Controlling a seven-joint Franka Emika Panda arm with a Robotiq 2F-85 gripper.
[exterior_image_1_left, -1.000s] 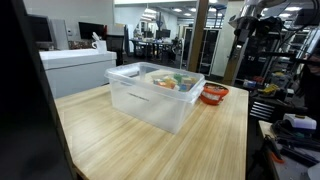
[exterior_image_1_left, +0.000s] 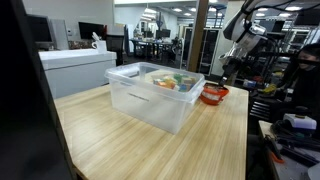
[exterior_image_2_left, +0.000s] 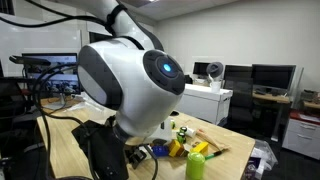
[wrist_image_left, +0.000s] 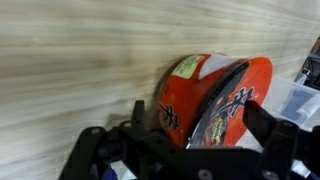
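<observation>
A red-orange object (exterior_image_1_left: 212, 94) with black and white parts lies on the wooden table, just beyond the right end of the clear plastic bin (exterior_image_1_left: 150, 103). My gripper (exterior_image_1_left: 222, 80) hangs low over it from the right. In the wrist view, the rounded red object (wrist_image_left: 258, 88), marked with black crosses, reaches up between the two dark fingers. Those fingers of my gripper stand wide apart, open. Whether either one touches the object I cannot tell. In exterior view 2 the arm's large white body hides the object.
Several small coloured items (exterior_image_1_left: 172, 80) fill the bin, whose wall rises close to the red object. A green bottle (exterior_image_2_left: 195, 166) and a yellow item (exterior_image_2_left: 177, 149) show beside the arm. Bare table (exterior_image_1_left: 130, 140) lies in front of the bin.
The arm has come down and leftward from the upper right, bringing my gripper from high above to just over the red object. Bin and red object look unmoved.
</observation>
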